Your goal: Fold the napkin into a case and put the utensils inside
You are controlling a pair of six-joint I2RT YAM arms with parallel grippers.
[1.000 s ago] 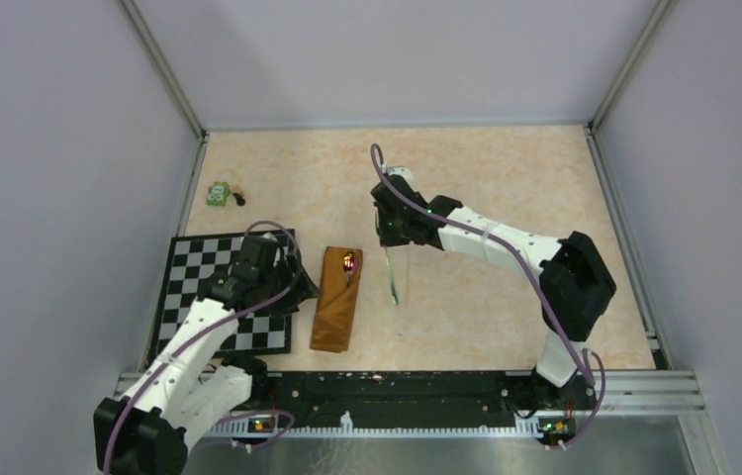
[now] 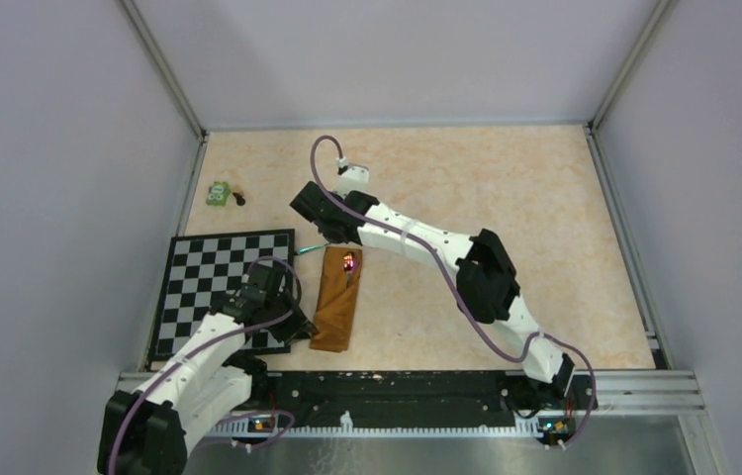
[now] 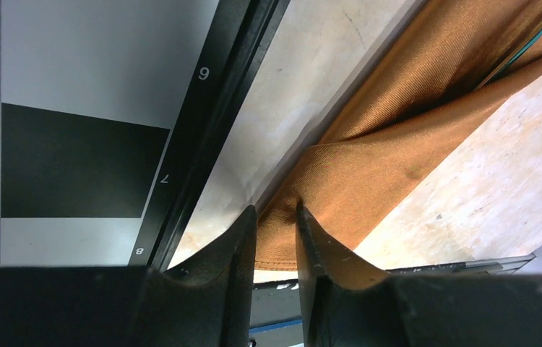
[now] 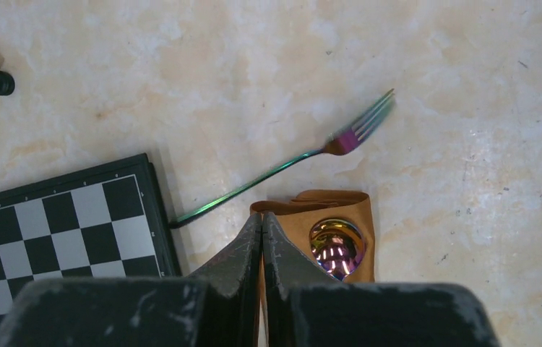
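The brown napkin (image 2: 335, 315), folded into a narrow case, lies right of the chessboard. A shiny spoon (image 4: 338, 249) rests in it, its bowl on top near the far end and its handle tucked into the fold. The left gripper is shut on the napkin's near left edge, brown cloth showing between its fingers. Over the napkin's far end my right gripper is shut, with nothing visible between its fingertips. The iridescent fork (image 4: 282, 167) lies slantwise beyond them, apart from the fingers, tines slightly blurred, its handle end beside the chessboard.
The chessboard (image 2: 180, 292) fills the left side, its raised edge close to the napkin and under the left arm. At the far left sit a green item (image 2: 218, 193) and a small dark object (image 2: 239, 199). Table to the right is bare.
My right arm has moved left. The fork hung from it, passing over the napkin, and now lies crosswise beyond the napkin's far end. The left gripper has come down onto the napkin's near edge.
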